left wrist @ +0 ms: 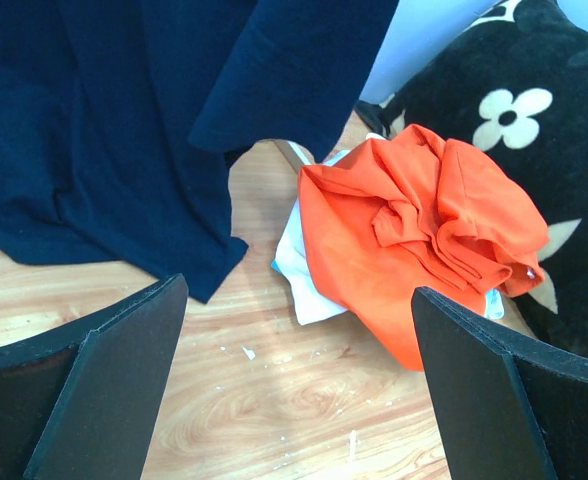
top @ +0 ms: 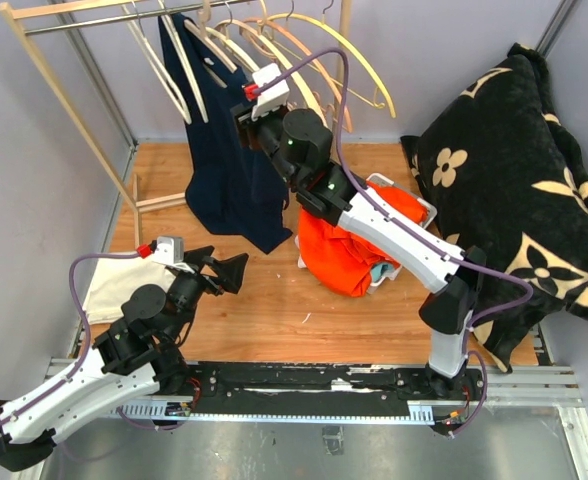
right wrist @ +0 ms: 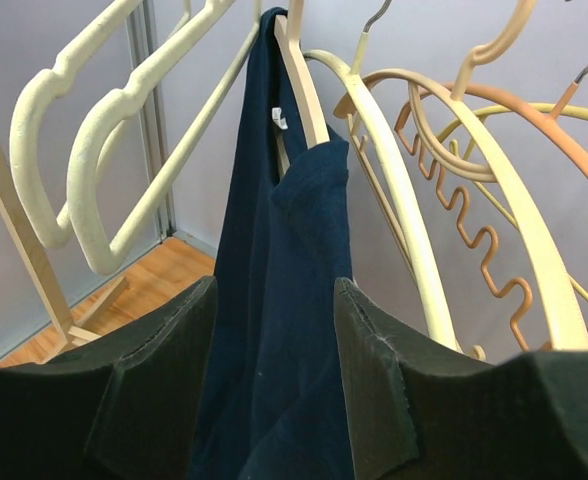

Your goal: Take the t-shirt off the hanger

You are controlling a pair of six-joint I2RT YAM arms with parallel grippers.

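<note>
A navy t-shirt (top: 232, 185) hangs from a pale wooden hanger (right wrist: 304, 80) on the rack, its hem reaching low over the wooden floor. In the right wrist view, the near shoulder of the shirt (right wrist: 312, 200) is draped over the hanger's end. My right gripper is open in front of that shoulder, with the cloth showing between and beyond its fingers; contact cannot be made out. Low at the front left, my left gripper (top: 236, 270) stands open and apart from the shirt. Floor, the distant shirt (left wrist: 164, 110), the orange cloth and the black cushion appear beyond its fingers (left wrist: 124, 370).
Other hangers (right wrist: 394, 180) crowd both sides of the shirt's hanger. A bin (top: 429, 212) with orange cloth (top: 344, 250) stands right of the shirt. A black floral cushion (top: 514, 170) fills the right side. Bare floor (top: 294, 320) lies at the front middle.
</note>
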